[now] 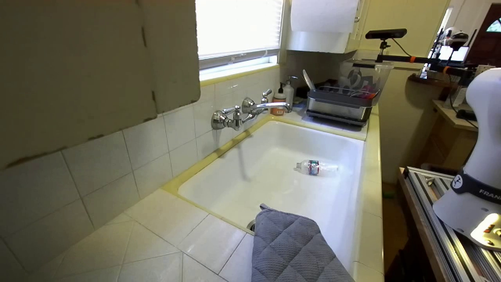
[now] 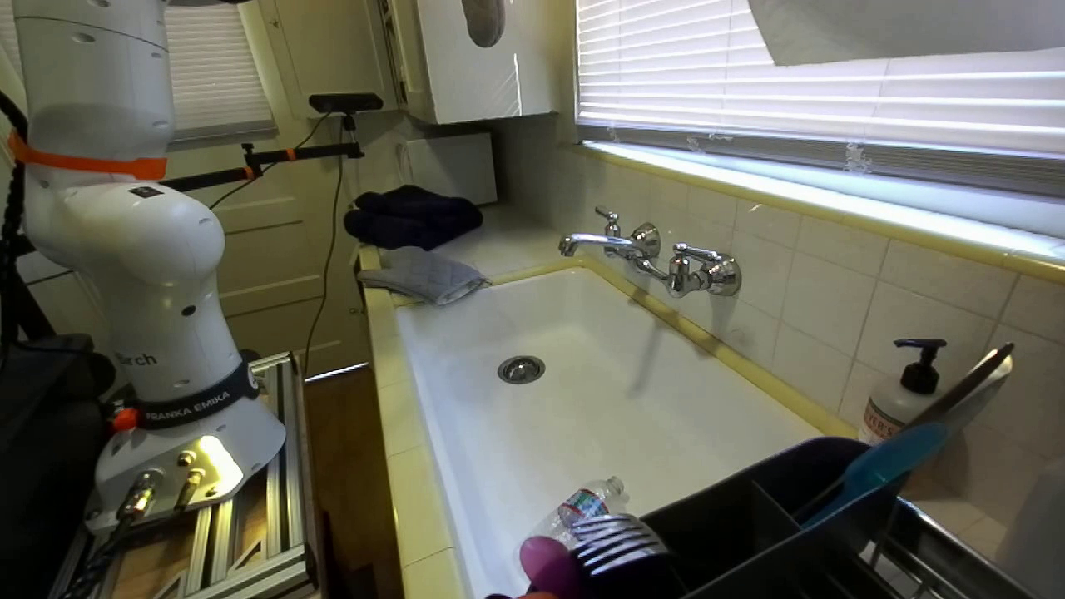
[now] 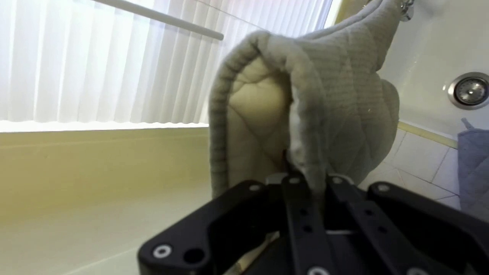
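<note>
In the wrist view my gripper is shut on the cuff edge of a grey quilted oven mitt (image 3: 353, 96). The mitt's open end faces the camera, showing its pale lining, while the hand part extends away to the upper right. Cloth hides the fingertips. A second grey mitt (image 1: 291, 244) lies on the counter, partly over the sink's edge; exterior view 2 also shows this mitt (image 2: 429, 276). My gripper is outside both exterior views. A rounded grey shape (image 2: 486, 20) shows at the top of exterior view 2; I cannot tell whether it is the held mitt.
The white sink (image 1: 263, 188) contains a clear plastic bottle (image 1: 313, 167) lying on its side. A chrome faucet (image 1: 253, 109) projects from the tiled wall. A dish rack (image 1: 340, 105) stands at one end, and dark cloth (image 2: 414, 216) lies on the opposite counter.
</note>
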